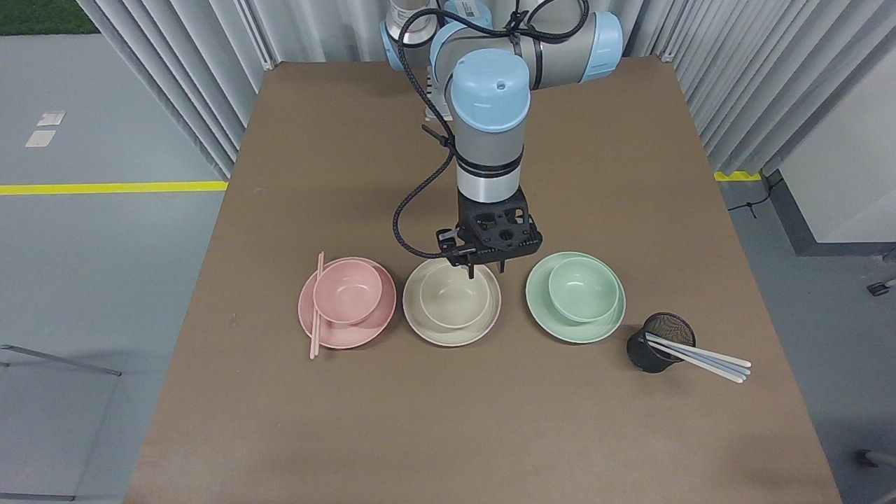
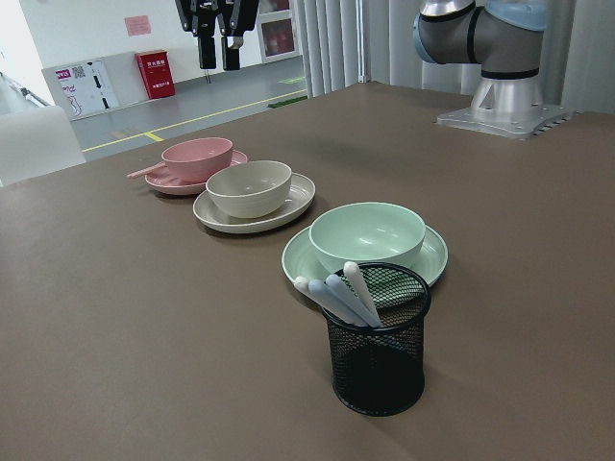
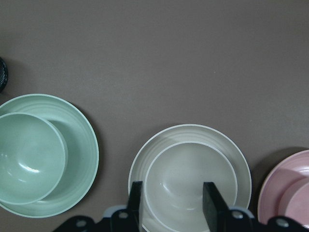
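My gripper (image 1: 485,270) hangs above the cream bowl (image 1: 454,298) on its cream plate (image 1: 437,333), in the middle of a row. In the wrist view its two fingers stand apart over that bowl, open, with nothing between them. To one side a pink bowl (image 1: 348,291) sits on a pink plate (image 1: 361,336) with pink chopsticks (image 1: 314,336) along its edge. To the other side a green bowl (image 1: 583,288) sits on a green plate (image 1: 563,328).
A black mesh holder (image 2: 376,375) with white and light blue chopsticks (image 1: 710,360) stands beside the green plate. The tabletop (image 1: 470,420) is clear in front of the row and at its pink end.
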